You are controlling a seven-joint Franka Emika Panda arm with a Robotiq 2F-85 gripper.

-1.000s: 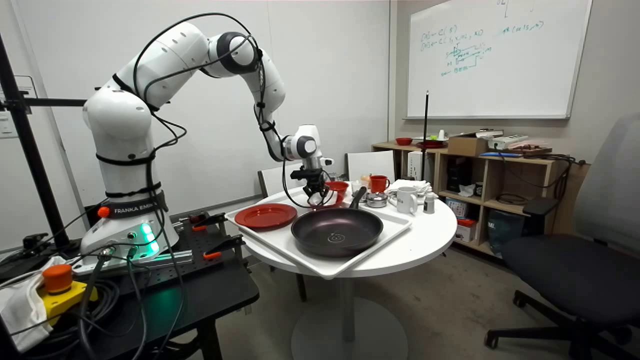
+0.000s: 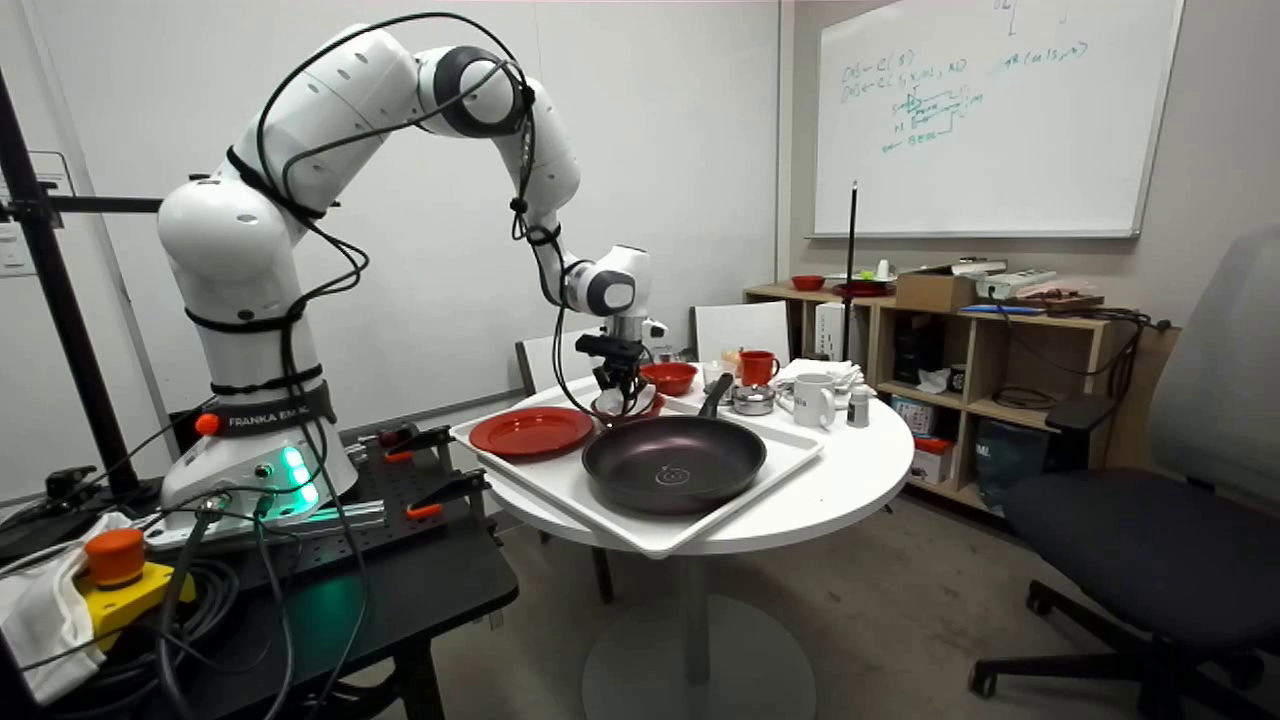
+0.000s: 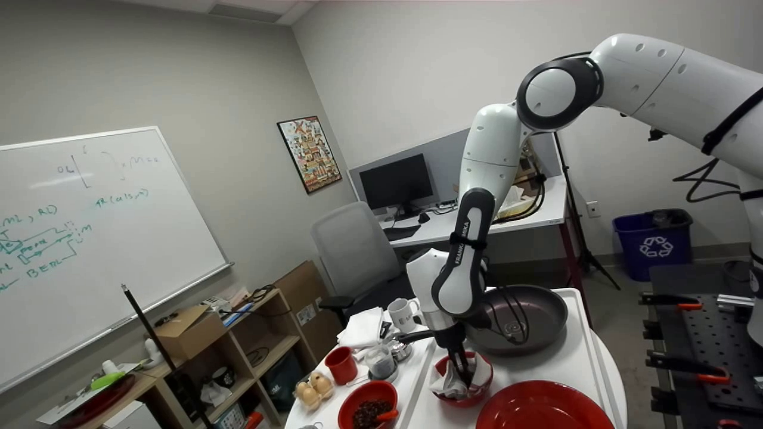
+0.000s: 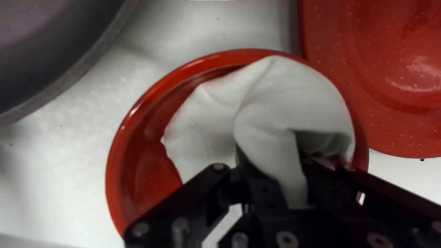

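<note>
In the wrist view a crumpled white cloth (image 4: 289, 95) lies partly inside a red bowl (image 4: 142, 182). My gripper is shut on the cloth, a fold of which runs down between its dark fingers. From the second exterior view, the gripper (image 3: 461, 375) points down into the bowl (image 3: 465, 400), with the white cloth (image 3: 450, 386) bunched around the fingers. Much of the bowl is behind the gripper in the first exterior view. The fingertips themselves are hidden by cloth.
A red plate (image 3: 543, 407) sits close against the bowl on the white tray (image 2: 780, 454). The dark frying pan (image 2: 672, 462) takes up the tray's other side. Beyond the tray stand a red mug (image 3: 341, 364), a white mug (image 2: 813, 400) and a second red bowl (image 3: 368, 400).
In the first exterior view, the gripper has shifted slightly to the left and the arm's upper part has risen a little. The plate and pan have stayed put.
</note>
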